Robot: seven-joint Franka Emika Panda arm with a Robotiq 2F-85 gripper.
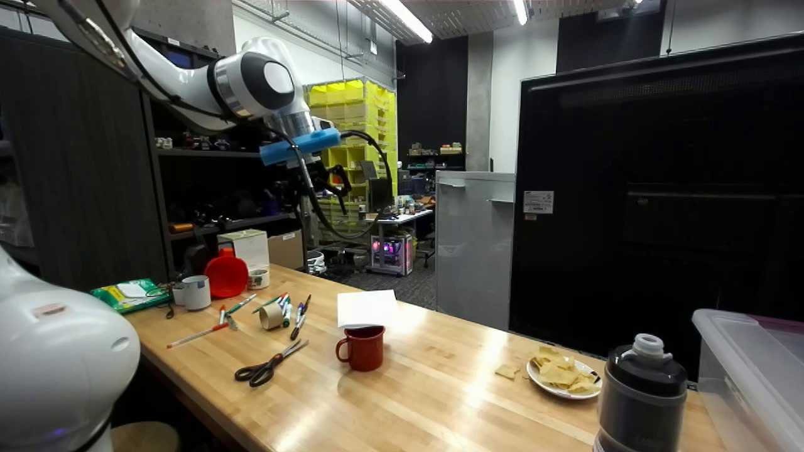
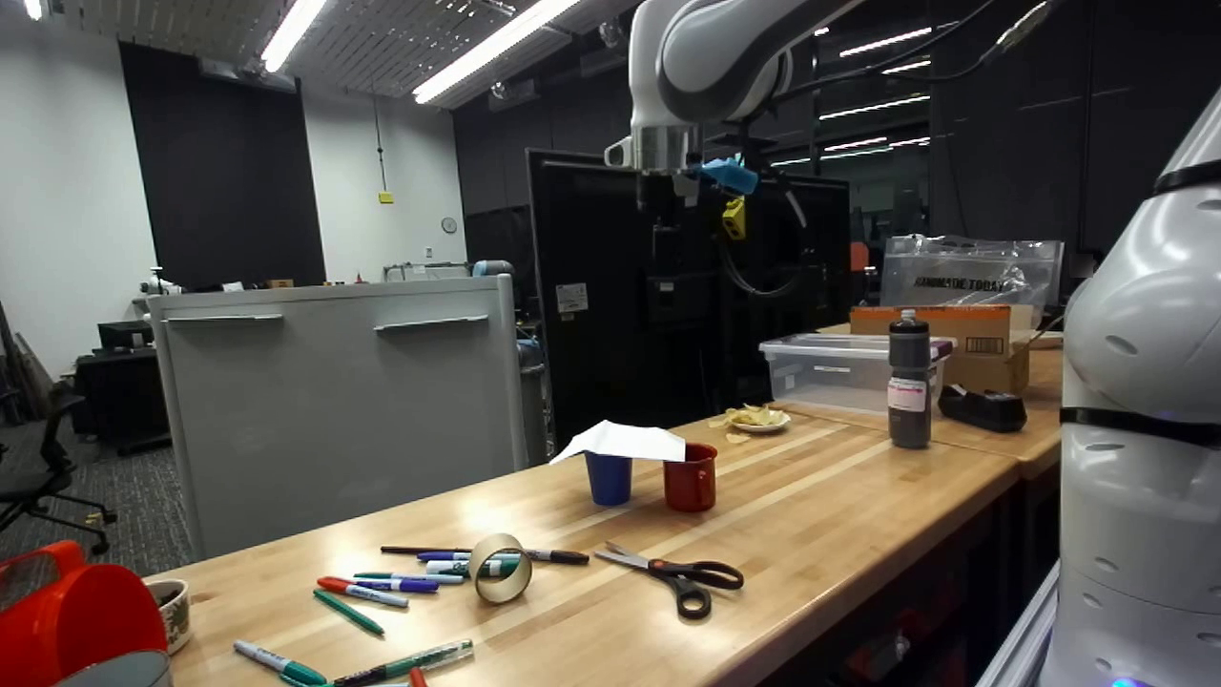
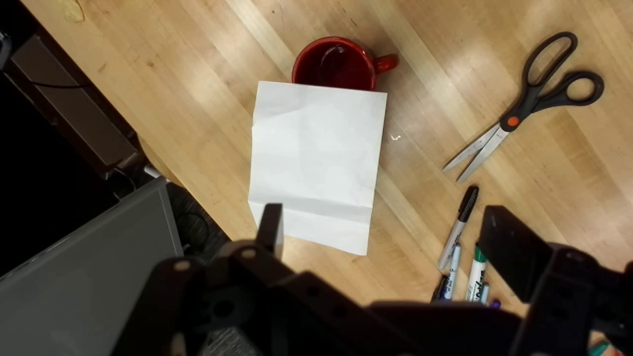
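Note:
My gripper is open, its two dark fingers wide apart with nothing between them, high above the table. A white sheet of paper [image 2: 621, 440] rests across a blue cup [image 2: 609, 479] and reaches the rim of a red mug [image 2: 690, 481]. From the wrist, the paper [image 3: 317, 166] covers the blue cup completely and overlaps one edge of the red mug [image 3: 335, 62]. Black-handled scissors [image 3: 522, 110] lie partly opened on the wood, apart from the mug. Several markers [image 3: 460, 228] lie near the right finger in the wrist view, far below it.
A tape roll [image 2: 500, 569] stands among the pens. Toward the other end are a plate of chips [image 1: 563, 376], a dark bottle [image 1: 644, 392] and a clear bin [image 1: 746, 376]. A red container [image 1: 226, 274] and a white mug [image 1: 196, 292] stand at the left. Bare tabletop surrounds the red mug's front.

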